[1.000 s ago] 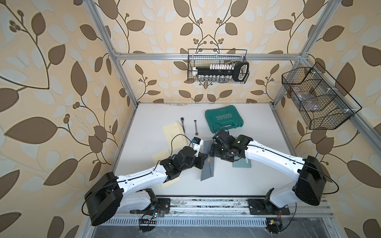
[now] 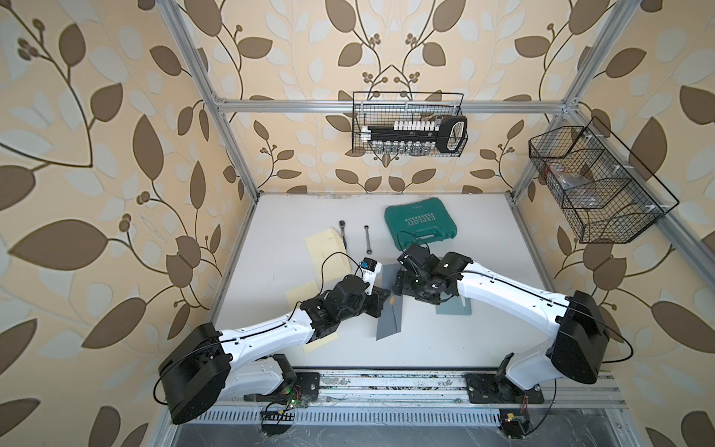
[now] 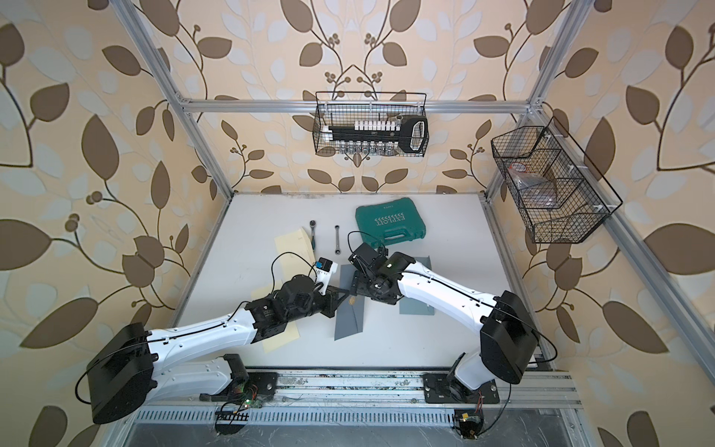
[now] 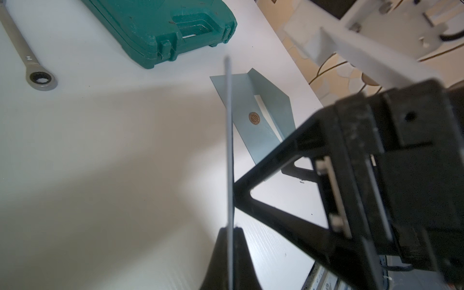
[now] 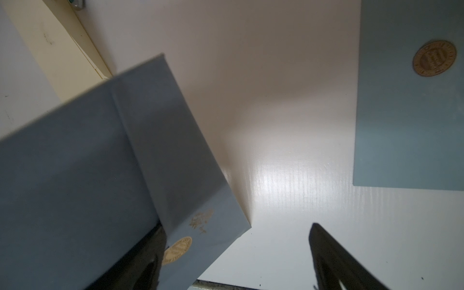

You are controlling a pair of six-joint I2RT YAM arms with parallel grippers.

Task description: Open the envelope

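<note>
A dark grey-blue envelope with a gold seal stands between the two arms. In the left wrist view the envelope shows edge-on, pinched by my left gripper, which is shut on it. Its face and a long crease fill the left of the right wrist view. My right gripper is part open, its fingertips apart. One of its fingers overlaps the envelope beside the crease and seal; whether that finger is under the flap I cannot tell. In the left wrist view, the right gripper's black frame comes close to the envelope.
A second blue-grey envelope lies on the table to the right, its flap raised. Pale yellow envelopes lie at left. Behind are a green case and a wrench. The front right of the table is clear.
My right arm has shifted very slightly. The left arm and the held envelope look unchanged.
</note>
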